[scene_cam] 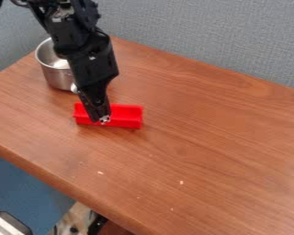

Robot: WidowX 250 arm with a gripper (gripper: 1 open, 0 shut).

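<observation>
A red bar-shaped block [125,117] lies on the wooden table [211,156], left of centre. My black gripper [98,116] is down over the left half of the block, its fingertips at or just above it. Whether the fingers grasp it or how wide they stand is unclear. A metal pot [51,64] stands behind, at the upper left, partly hidden by the arm.
The right and front of the table are clear. The table's left edge drops to a blue floor [15,184], with some clutter at the lower left. A grey wall runs behind the table.
</observation>
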